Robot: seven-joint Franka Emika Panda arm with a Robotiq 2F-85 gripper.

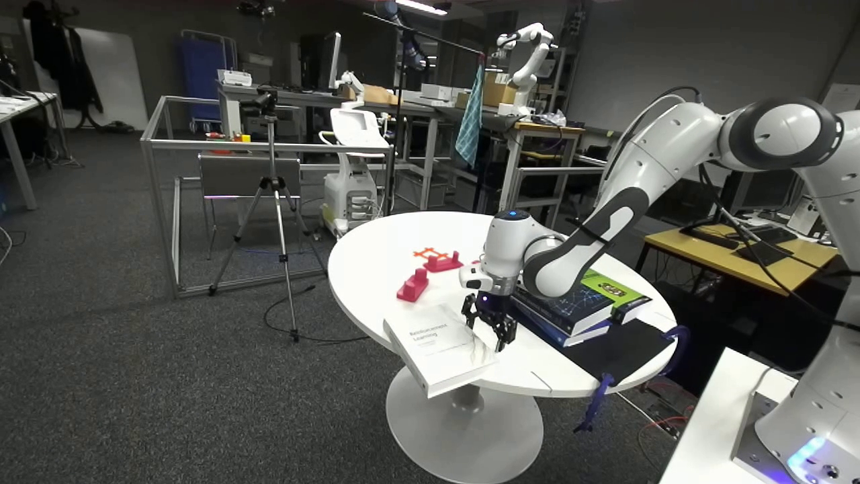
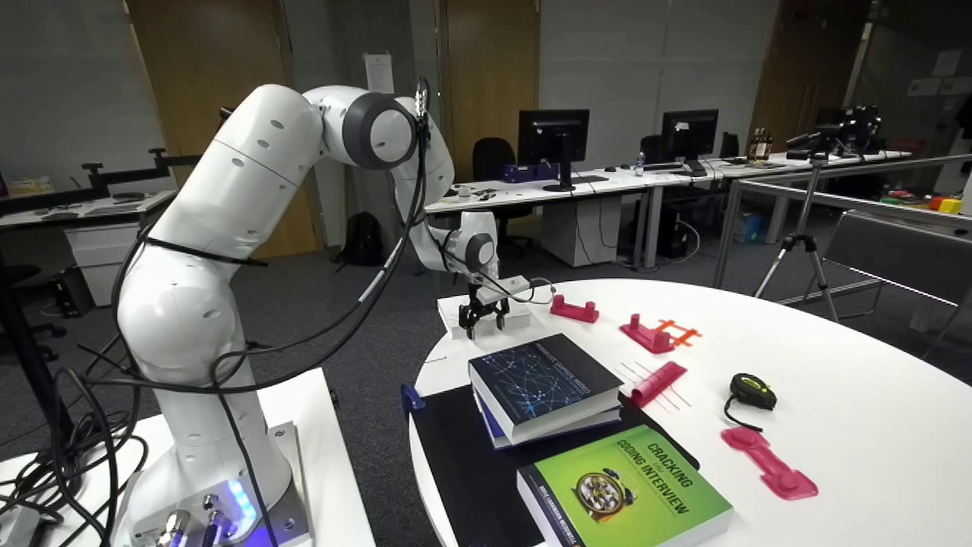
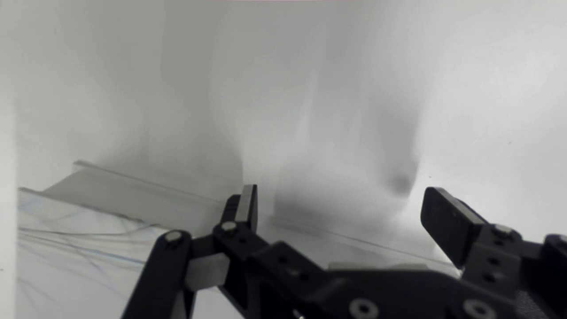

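Observation:
A thick white book (image 1: 441, 343) titled "Reinforcement Learning" lies flat at the table's edge, with its front corner jutting past the rim in exterior view 1. Part of the same book (image 2: 519, 316) shows behind my gripper (image 2: 484, 325) in exterior view 2. My gripper (image 1: 488, 325) points down at the book's side nearer the other books. Its fingers stand apart; in the wrist view a broad gap separates the dark fingers (image 3: 246, 204), with only pale, blurred surfaces beyond. Whether the fingers touch the book I cannot tell.
A dark blue book (image 2: 547, 378) tops a stack beside the gripper, and a green book (image 2: 638, 488) lies nearby on a black mat (image 2: 456, 456). Pink parts (image 2: 574, 310) and a tape measure (image 2: 753, 390) are scattered about. The far side of the white table (image 2: 875, 392) is mostly bare.

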